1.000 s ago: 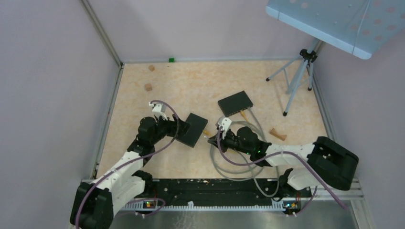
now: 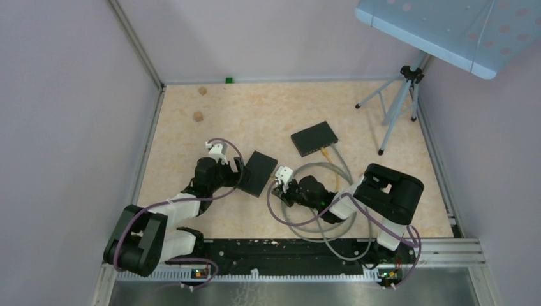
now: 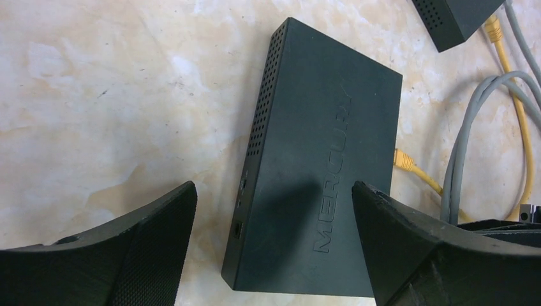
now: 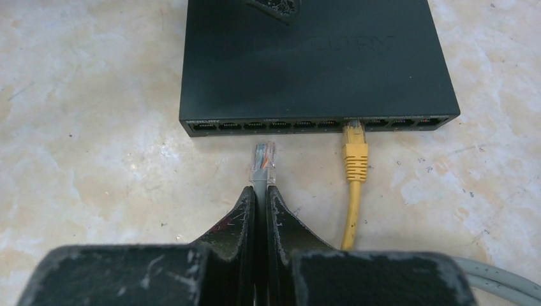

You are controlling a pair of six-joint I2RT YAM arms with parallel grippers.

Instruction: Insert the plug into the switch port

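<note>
The black switch [image 2: 255, 169] lies in the middle; in the right wrist view its row of ports [image 4: 281, 125] faces my right gripper, which is shut on a grey cable with a clear plug [image 4: 263, 159] at its end, just short of the ports and left of a yellow plug [image 4: 355, 159] seated in one port. My left gripper is open over the switch [image 3: 319, 115], its fingers at the front end, nothing visibly held.
A second switch [image 2: 314, 137] with yellow and grey cables lies at the back right. Coiled grey cable covers the front right. A tripod stand [image 2: 399, 102] stands at the right; small wooden blocks [image 2: 198, 116] lie at the back left.
My right arm has moved left toward the middle switch with the plug. My left arm has shifted slightly rightward and toward the front.
</note>
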